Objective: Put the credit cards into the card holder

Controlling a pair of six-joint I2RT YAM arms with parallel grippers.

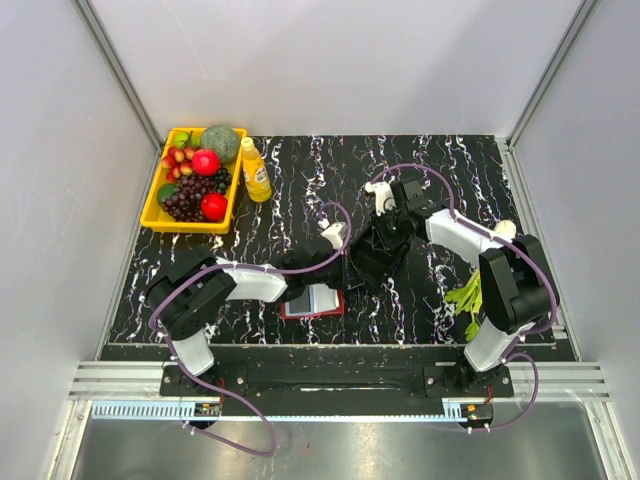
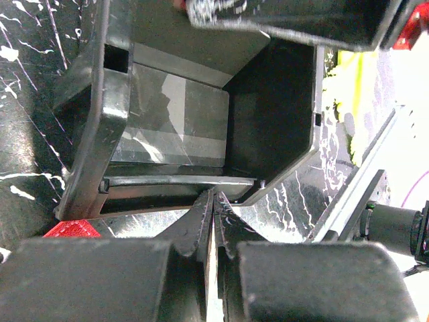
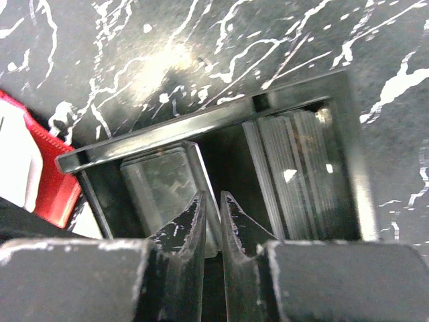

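Observation:
The black card holder lies between my grippers; in the right wrist view its frame holds a clear card stack on the left and another on the right. My left gripper is shut at the holder's near edge, nothing visible between its fingers. My right gripper is over the holder, fingertips close together at the left stack's right edge; whether anything is between them I cannot tell. A red tray with cards sits beside the holder, partly under the left arm.
A yellow fruit basket and a juice bottle stand at the back left. A yellow-green vegetable lies by the right arm. The back middle of the table is clear.

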